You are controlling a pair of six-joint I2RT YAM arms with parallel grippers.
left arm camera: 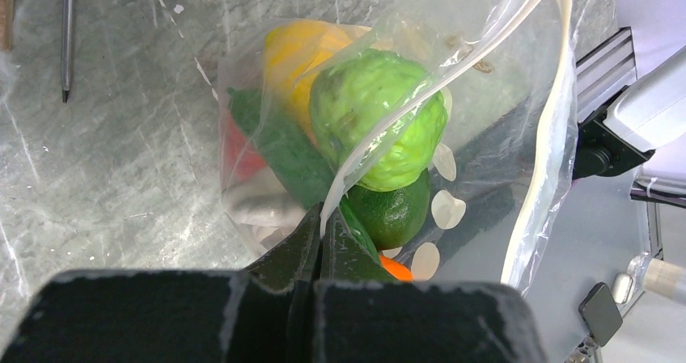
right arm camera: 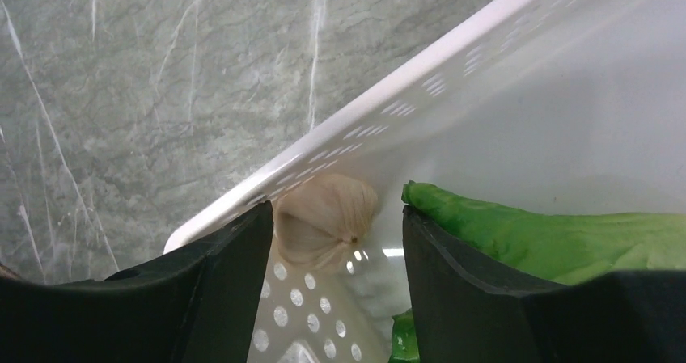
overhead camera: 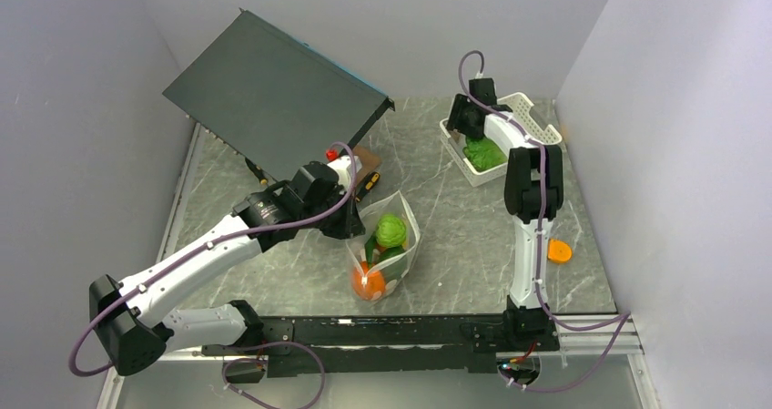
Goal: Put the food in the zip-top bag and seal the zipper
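A clear zip top bag (overhead camera: 407, 224) stands open at the table's middle, holding a green cabbage-like vegetable (left arm camera: 376, 112), an avocado (left arm camera: 394, 212), a dark green cucumber (left arm camera: 283, 149) and an orange item (overhead camera: 368, 283). My left gripper is shut on the bag's rim at one side of its mouth. At the back right, my right gripper reaches down into the white basket (right arm camera: 421, 72). It is open, its fingers either side of a beige garlic-like bulb (right arm camera: 323, 217) in the basket's corner. Leafy greens (right arm camera: 550, 234) lie against the right finger.
A large dark panel (overhead camera: 278, 95) leans at the back left, with a yellow-handled tool (overhead camera: 367, 185) near it. An orange round piece (overhead camera: 559, 251) lies at the right. Bare tabletop (overhead camera: 455, 236) separates bag and basket.
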